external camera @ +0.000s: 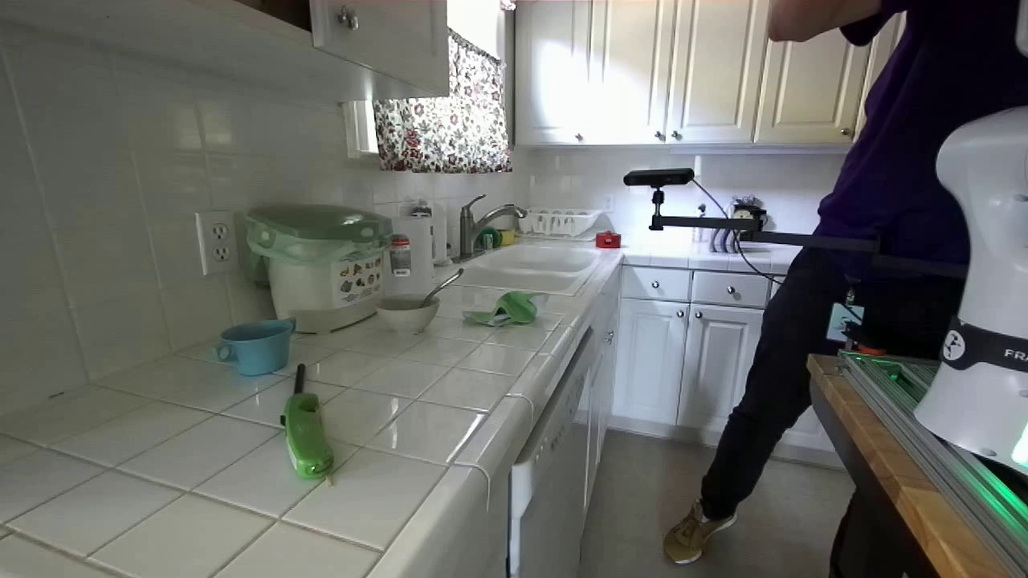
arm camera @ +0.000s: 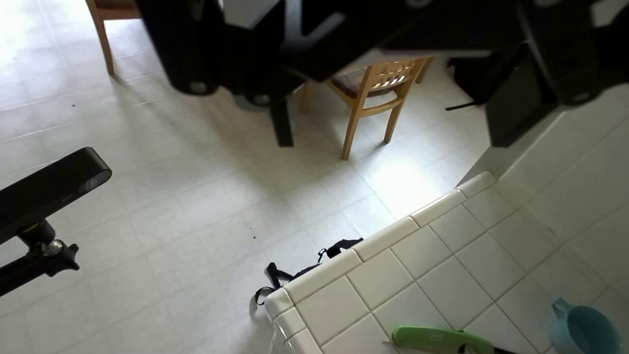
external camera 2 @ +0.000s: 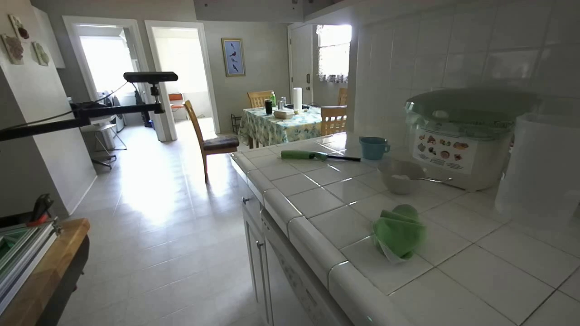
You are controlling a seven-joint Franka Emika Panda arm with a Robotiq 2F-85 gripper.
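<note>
My gripper shows at the top of the wrist view, its dark fingers (arm camera: 511, 112) wide apart with only distant floor and a chair behind the gap. It is open and holds nothing. In neither exterior view does it appear. On the white tiled counter lies a green lighter (external camera: 307, 435) with a black nozzle. A blue cup (external camera: 257, 347) stands close to it, upright. Farther along are a pale bowl (external camera: 405, 313) with a spoon (external camera: 442, 287) leaning in it and a crumpled green item (external camera 2: 400, 232), possibly cloth or packaging.
A large lidded container (external camera: 323, 279) stands against the wall, with the sink (external camera: 530, 266) beyond. Camera arms (external camera: 771, 236) reach out over the floor. A person (external camera: 776, 385) stands beside the robot's wooden-edged table (external camera: 887, 453). The counter's near end is clear.
</note>
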